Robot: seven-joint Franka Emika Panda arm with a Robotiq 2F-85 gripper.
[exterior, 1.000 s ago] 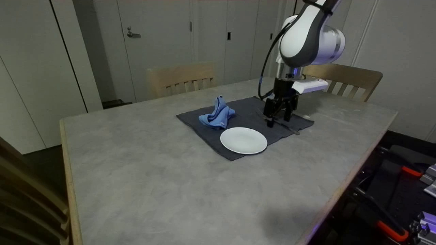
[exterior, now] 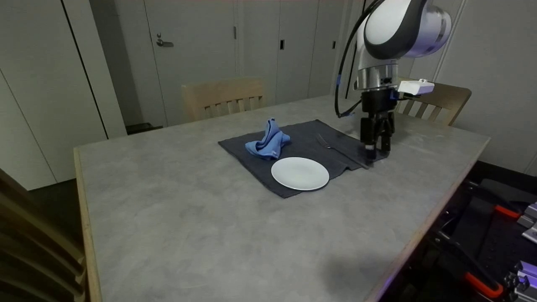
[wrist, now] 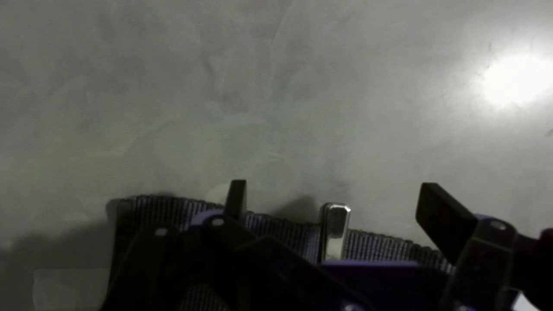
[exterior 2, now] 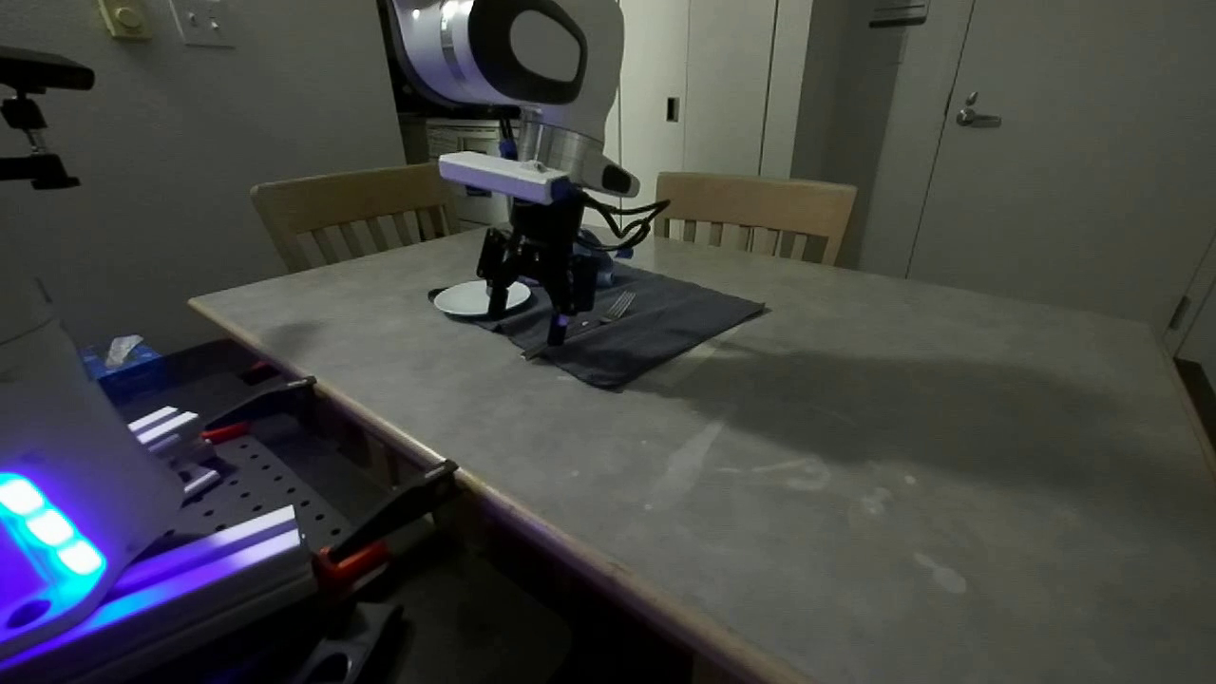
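Observation:
My gripper (exterior: 378, 153) stands open over the right edge of the dark placemat (exterior: 307, 131). In the wrist view, the metal end of the fork's handle (wrist: 337, 228) shows between the spread fingers, apart from both of them. The fork (exterior: 342, 151) lies slantwise on the mat, tines toward the back, its handle end at the mat's edge. A white plate (exterior: 300, 174) rests partly on the mat's front edge. Left of the fork sits a folded blue cloth napkin (exterior: 270, 141), which is mostly hidden behind my gripper in the second exterior view.
Around the mat the grey table (exterior: 191, 216) is bare, with wide free room at the left and front. Wooden chairs (exterior: 224, 98) stand along its far side. Clamps with red grips (exterior: 483, 284) line the robot's side below the tabletop.
My gripper has moved to the right along the fork, from above its middle to the handle end. Plate and napkin have stayed put.

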